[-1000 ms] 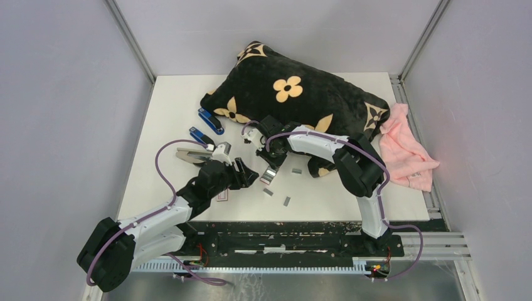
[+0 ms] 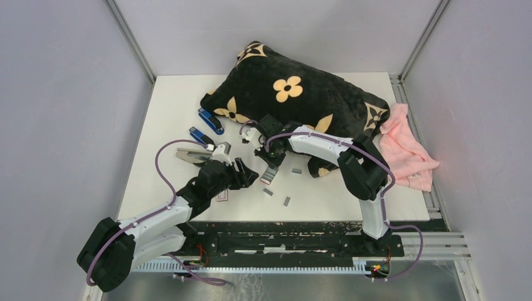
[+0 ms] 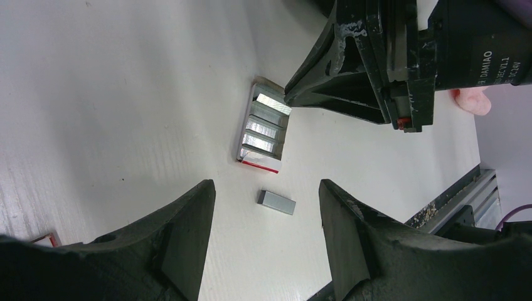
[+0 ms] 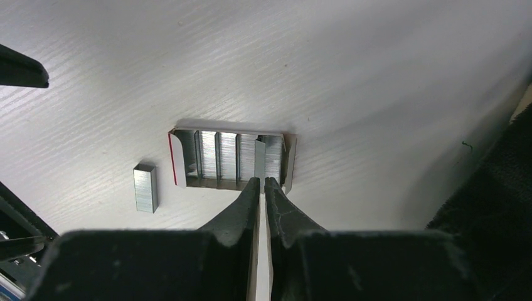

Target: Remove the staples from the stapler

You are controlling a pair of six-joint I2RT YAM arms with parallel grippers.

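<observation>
A staple box (image 4: 209, 157) with several compartments of staple strips lies on the table (image 2: 332, 200). My right gripper is over its end, fingertips close together at a narrow staple strip (image 4: 260, 157); whether they grip it I cannot tell. My left gripper stands open to the left of the box, nothing between its fingers. A loose strip (image 3: 276, 202) lies apart beside the box, with others nearby in the top view. Two blue staplers (image 2: 210, 120) lie at the back left.
A black patterned cushion (image 2: 301, 91) fills the back of the table. A pink cloth (image 2: 404, 150) lies at the right edge. Grey tools (image 2: 188, 157) and another small box (image 2: 222, 195) lie near the left arm. The front right is mostly clear.
My right arm and gripper have shifted very slightly over the box. The left arm and the objects on the table look unchanged.
</observation>
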